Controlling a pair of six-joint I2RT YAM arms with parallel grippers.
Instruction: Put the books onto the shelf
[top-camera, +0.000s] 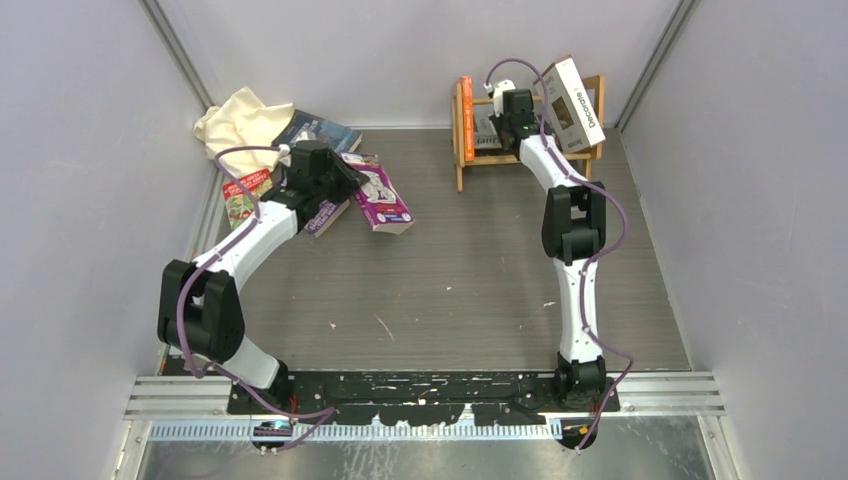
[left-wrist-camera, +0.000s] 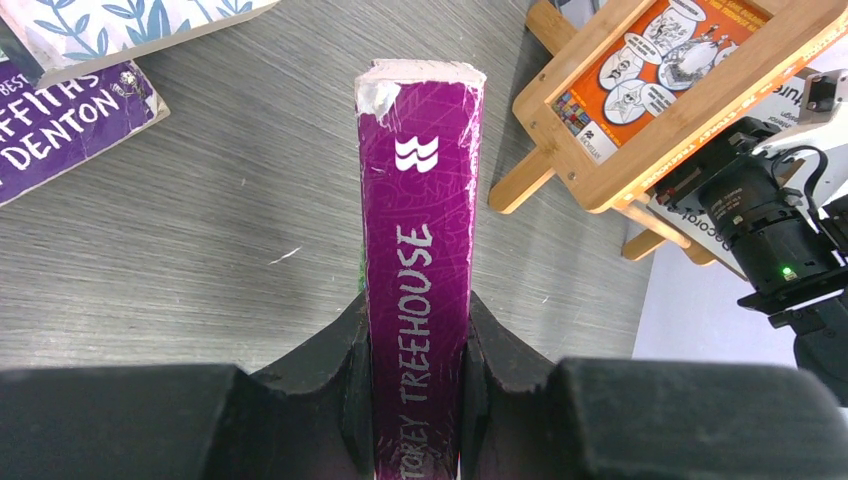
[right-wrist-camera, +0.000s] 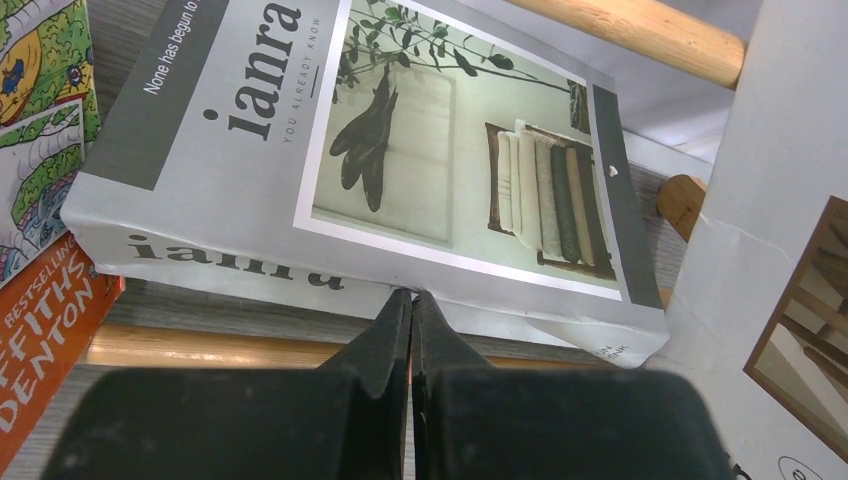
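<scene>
My left gripper is shut on a thick purple book (left-wrist-camera: 415, 230), its "Treehouse" spine facing the left wrist camera. From above, this book (top-camera: 383, 205) tilts out over the floor on the left. A wooden rack (top-camera: 461, 160) at the back right holds an orange book (top-camera: 467, 115) upright at its left end and a white "Decorate" box (top-camera: 572, 105) leaning at its right. Between them lies a tilted grey-white "ianra" book (right-wrist-camera: 225, 120). My right gripper is shut, fingertips against that book's near edge; whether the edge is pinched cannot be seen.
Beside the left arm lie a cream cloth (top-camera: 240, 122), a dark blue book (top-camera: 330, 132), a red-green book (top-camera: 240, 200) and a purple "Denton" book (top-camera: 325, 217). The rack's front bar (right-wrist-camera: 200, 347) passes below the ianra book. Mid-floor is clear.
</scene>
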